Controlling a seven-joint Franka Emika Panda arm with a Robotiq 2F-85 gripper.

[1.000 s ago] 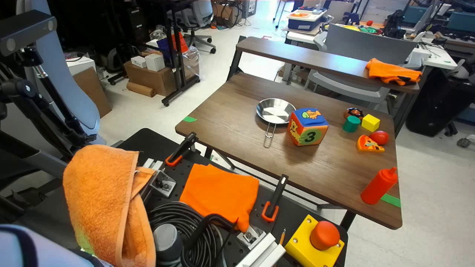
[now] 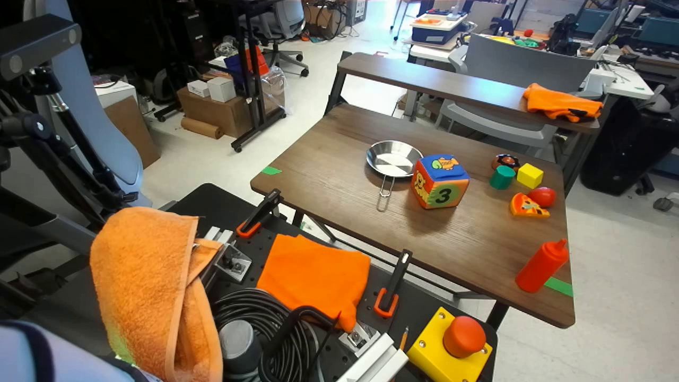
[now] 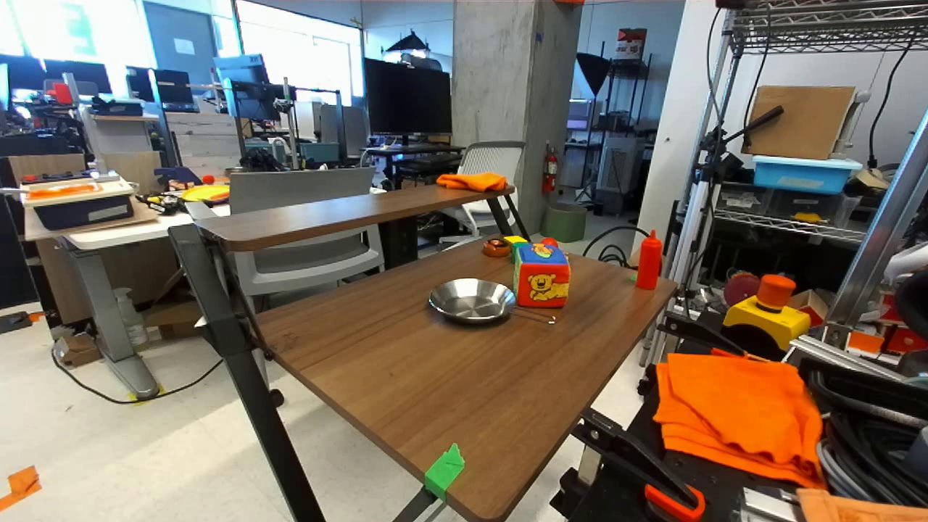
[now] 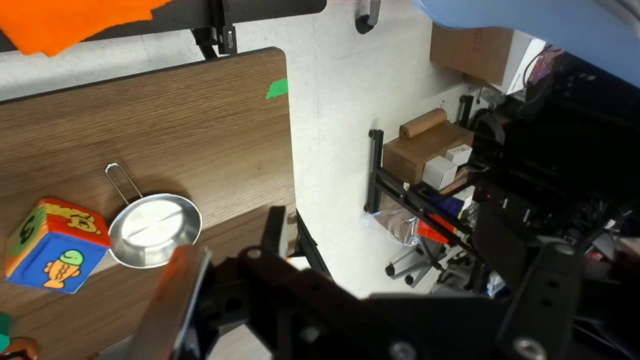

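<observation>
In the wrist view my gripper is open, its fingers spread and nothing between them. Beyond the fingertips, on the brown table (image 2: 331, 159), lies a steel pan (image 4: 155, 231) with a wire handle. Close against the pan's side is a soft picture cube (image 2: 440, 182). Toward the table's far right corner are a green cylinder (image 2: 502, 178), a yellow block (image 2: 529, 175), a dark and orange round item (image 2: 506, 161), a red ball-like toy (image 2: 542, 197) and a toy pizza slice (image 2: 529, 206). A red squeeze bottle (image 3: 649, 261) stands upright by the edge.
A raised shelf (image 2: 420, 76) runs along the table's back, with an orange cloth (image 2: 560, 102) at one end. The black cart (image 2: 210, 197) in front carries clamps, cables, an orange cloth (image 2: 312, 274) and a yellow box with a red button (image 2: 453, 347). The table's left part is bare.
</observation>
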